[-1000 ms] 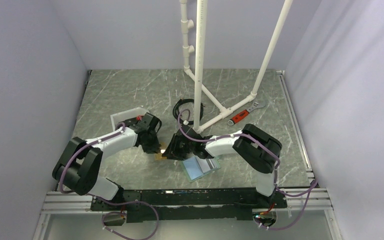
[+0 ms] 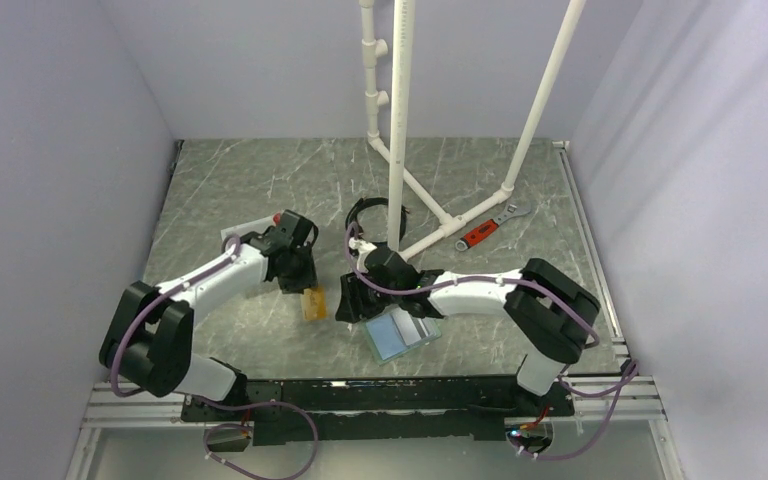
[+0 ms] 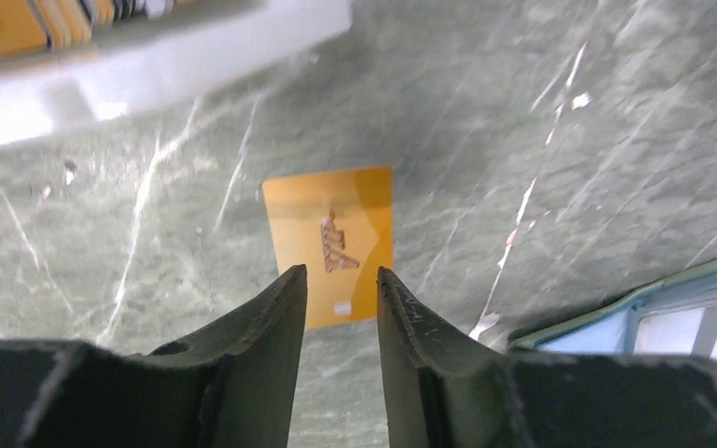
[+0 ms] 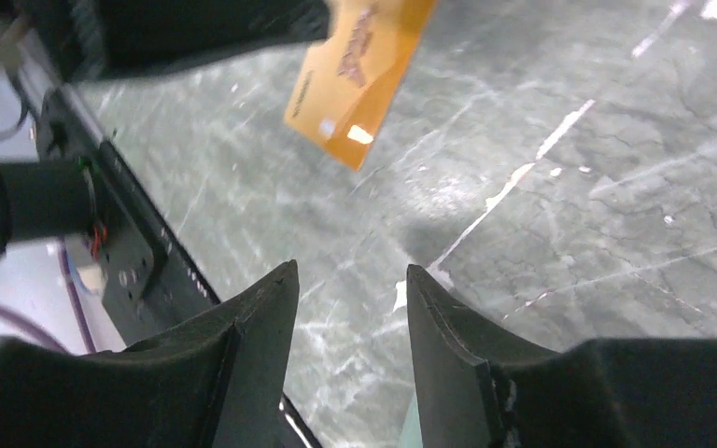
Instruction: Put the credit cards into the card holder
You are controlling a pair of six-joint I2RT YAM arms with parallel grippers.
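An orange card [image 2: 314,305] with a small print lies flat on the marble table, bare in the left wrist view [image 3: 359,219]. Behind it, my left gripper [image 2: 300,289] hovers with its fingers parted; only table and card show in the gap [image 3: 341,275]. To the card's right hangs my right gripper [image 2: 348,313], also open and empty, with table between its fingers in the right wrist view [image 4: 352,271]. The card holder [image 2: 387,338], light blue and white with a green edge, lies beneath the right arm, partly covered.
A white tray [image 2: 245,230] with orange items in it [image 3: 5,28] stands at the left, half behind the left arm. White pipes [image 2: 397,150], a black cable coil [image 2: 358,210] and a red-handled wrench [image 2: 480,232] occupy the back. Front-left table is clear.
The grippers, close together over the card before, now stand farther apart. My left gripper has drawn back and left, the right one slightly right. More of the card shows, a little farther left.
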